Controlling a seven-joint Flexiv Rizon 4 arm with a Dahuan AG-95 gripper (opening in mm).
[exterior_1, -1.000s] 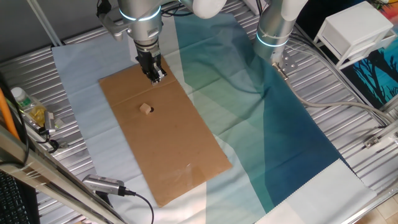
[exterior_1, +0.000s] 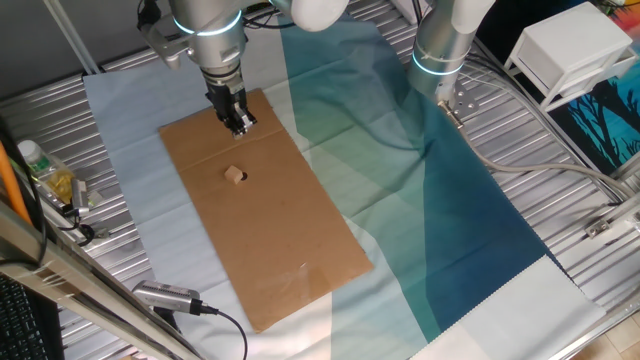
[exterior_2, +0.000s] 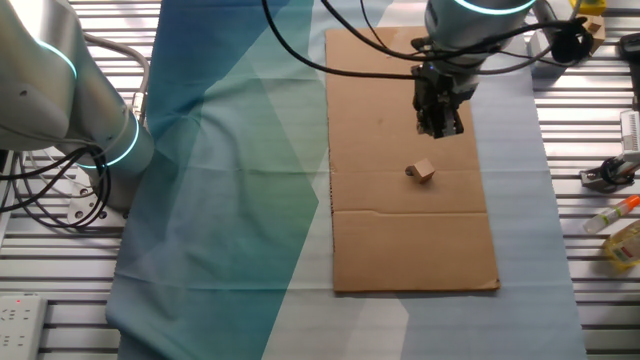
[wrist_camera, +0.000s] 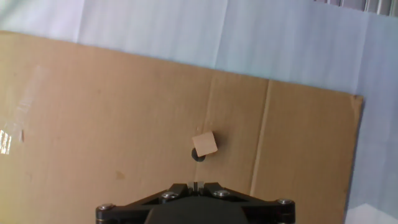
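Note:
A small wooden cube (wrist_camera: 205, 144) lies on a flat sheet of brown cardboard (wrist_camera: 124, 118), beside a dark round spot (wrist_camera: 198, 155) that it partly covers. The same cube (exterior_2: 423, 170) appears near the middle of the cardboard (exterior_2: 400, 250) in exterior view 2. My gripper is shut, its fingertips together at the bottom of the wrist view, and nothing shows between them. In exterior view 1 the gripper (exterior_1: 241, 126) hangs over one end of the cardboard, apart from the cube (exterior_1: 235, 174).
A blue-green cloth (exterior_1: 380, 160) lies under the cardboard on a slatted metal table. A grey cylindrical device (exterior_1: 167, 297) with a cable stands near the cardboard's edge. Bottles (exterior_1: 50, 175) sit at the left side. Around the cube the cardboard is clear.
In exterior view 1 my gripper has shifted a little to the left over the cardboard. The cube and cardboard have not moved.

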